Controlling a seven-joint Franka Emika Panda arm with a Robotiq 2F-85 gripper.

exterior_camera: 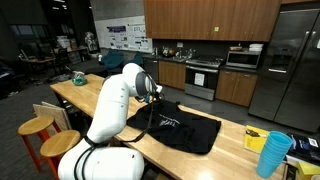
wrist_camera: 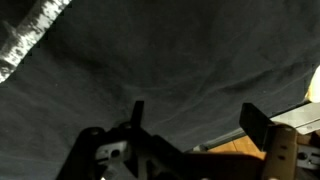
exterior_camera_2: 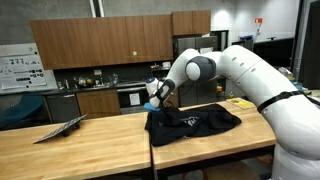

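A black cloth (exterior_camera: 175, 128) lies spread with uneven edges over the wooden table; the exterior view 2 also shows this dark cloth (exterior_camera_2: 190, 122). My gripper is open in the wrist view, its dark fingertips wide apart and nothing held between them. Black fabric (wrist_camera: 180, 60) fills most of that view beneath the fingers. A silvery-grey strip (wrist_camera: 30, 38) crosses its upper left corner. From outside, the gripper (exterior_camera: 154, 98) appears at the cloth's far left part. Whether the fingertips touch the fabric cannot be told.
A stack of blue cups (exterior_camera: 273, 155) stands at the table's right end, near a yellow item (exterior_camera: 256, 139). Stools (exterior_camera: 38, 126) stand left of the table. Bare tabletop (exterior_camera_2: 75, 153) shows on the left in exterior view 2.
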